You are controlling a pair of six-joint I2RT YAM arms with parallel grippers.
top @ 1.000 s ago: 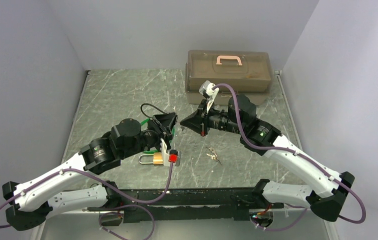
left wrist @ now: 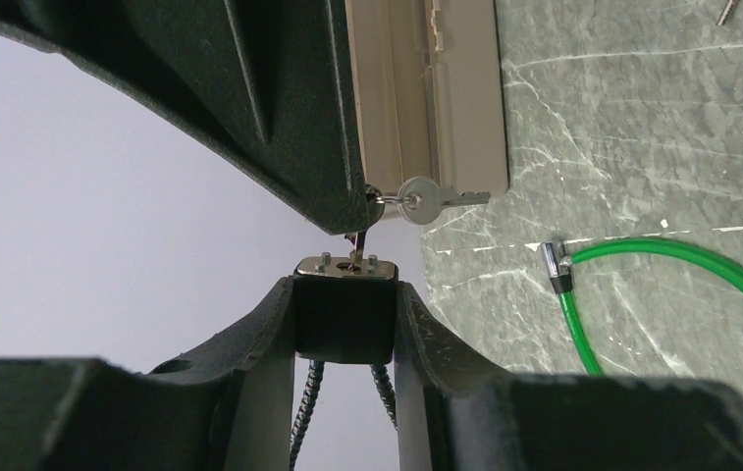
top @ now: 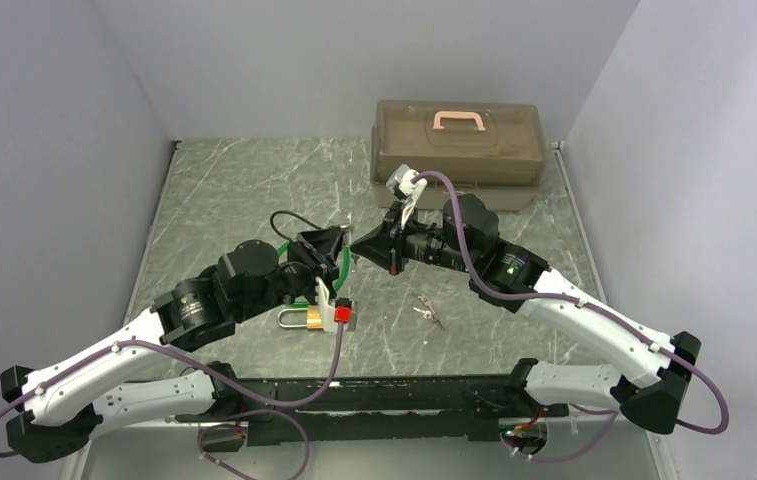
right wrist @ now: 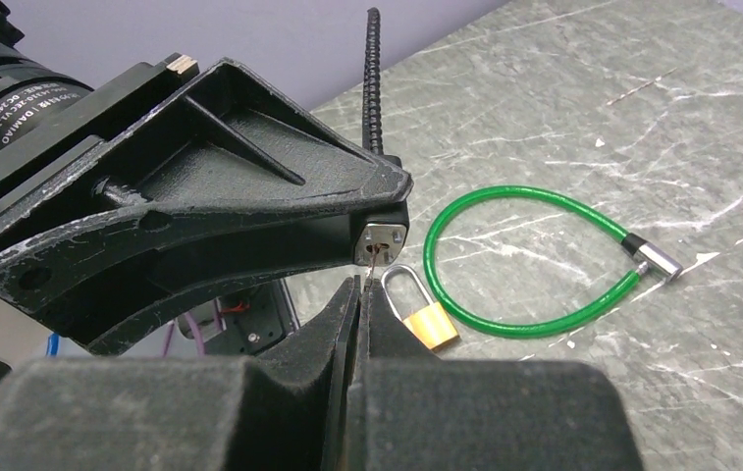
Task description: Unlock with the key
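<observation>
My left gripper (top: 342, 240) is raised over the mat, holding a black lock body (left wrist: 345, 316) with a steel keyhole plate (right wrist: 381, 238) and a black braided cable (right wrist: 372, 88). A key with a second key (left wrist: 421, 200) on its ring sits at that keyhole. My right gripper (top: 356, 247) faces it from the right, shut, its fingertips at the key; its grip on the key is hard to tell. A brass padlock (top: 308, 318), a green cable lock (right wrist: 534, 324) and more keys (top: 427, 311) lie on the mat.
A brown toolbox (top: 454, 150) stands at the back right. Walls enclose the marble mat (top: 214, 190) on the back and sides. The back left of the mat is clear.
Both arms have shifted slightly to the left in the top view, my right gripper somewhat more, staying close to the left one.
</observation>
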